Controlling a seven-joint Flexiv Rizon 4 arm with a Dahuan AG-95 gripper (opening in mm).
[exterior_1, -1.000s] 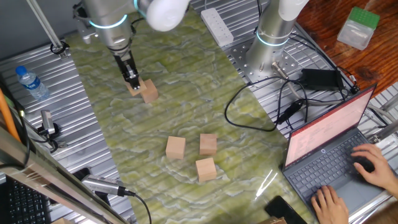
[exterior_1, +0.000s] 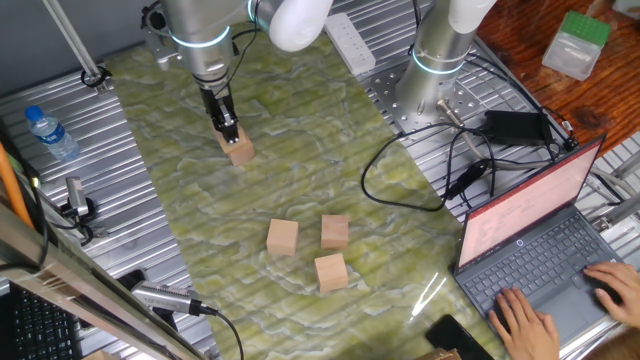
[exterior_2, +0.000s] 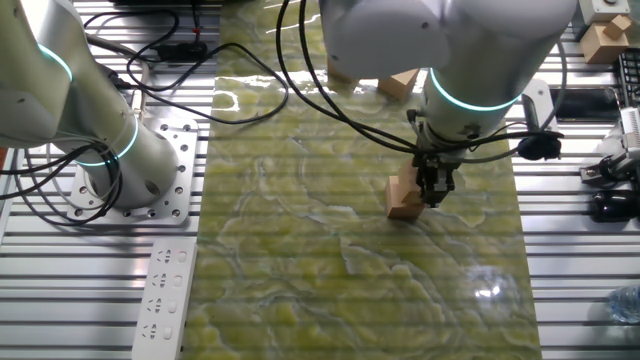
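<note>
My gripper (exterior_1: 230, 137) points down over the far part of the green marbled mat, shut on a wooden block (exterior_2: 408, 182) that its fingers partly cover. Right below that is a second wooden block (exterior_1: 240, 155), resting on the mat. The two overlap in both views, and I cannot tell whether they touch. Nearer the mat's middle, three loose wooden cubes lie apart from one another: a left cube (exterior_1: 282, 237), a right cube (exterior_1: 334, 231) and a front cube (exterior_1: 331, 272).
My arm's base (exterior_1: 430, 85) stands right of the mat, near a power strip (exterior_1: 349, 43) and a looping black cable (exterior_1: 375, 165). A person's hands rest at a laptop (exterior_1: 535, 235). A water bottle (exterior_1: 52, 133) is at left. Bare mat surrounds the blocks.
My gripper has moved right with its block, from beside the resting block to over it. The loose cubes stay put; the person's hands have shifted.
</note>
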